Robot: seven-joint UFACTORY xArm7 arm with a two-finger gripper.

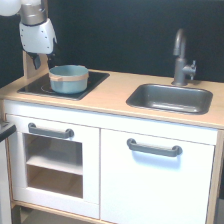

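Observation:
My gripper [42, 60] hangs at the upper left, above the back left corner of the toy kitchen's counter. Its dark fingers blend into the dark wall, so their opening is hard to make out. To its lower right, a blue-grey pot [69, 79] stands upright on the black stovetop [35, 86], apart from the gripper.
A metal sink [170, 97] with a tall grey faucet [180, 60] occupies the counter's right side. Bare wooden counter [112, 93] lies between stove and sink. Below are a windowed oven door [50, 132] and a white cabinet door [153, 180]. Another dark handle [6, 131] shows at the left edge.

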